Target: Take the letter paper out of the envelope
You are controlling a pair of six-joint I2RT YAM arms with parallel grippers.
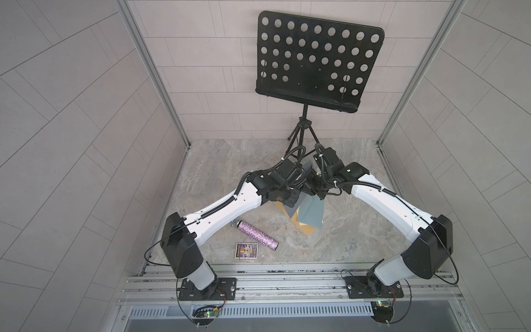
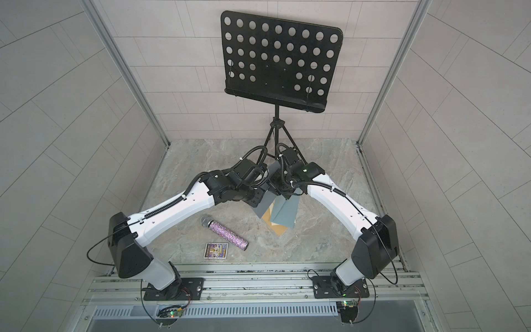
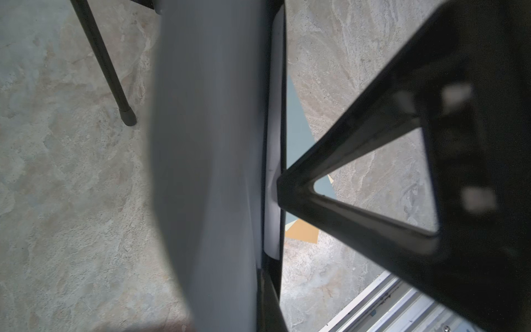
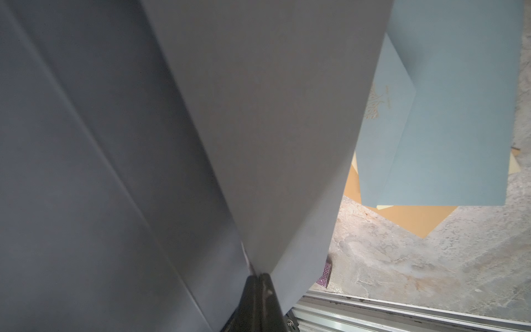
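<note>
A large grey envelope (image 4: 276, 110) is held up off the table, filling much of both wrist views. My right gripper is shut on the pointed tip of its lighter grey flap. Behind that flap, a darker grey panel (image 4: 88, 166) with straight creases spreads across the left of the right wrist view. In the left wrist view, one finger of my left gripper stands along the right side of the grey sheet (image 3: 204, 138); the other finger is hidden, so its grip cannot be judged. No letter paper can be told apart from the envelope.
Beneath the grippers lie a blue envelope (image 4: 459, 121) and an orange one (image 4: 423, 218). A pink glittery microphone (image 1: 257, 234) and a small card (image 1: 246, 250) rest front left. The black music stand (image 1: 305, 119) is close behind the arms.
</note>
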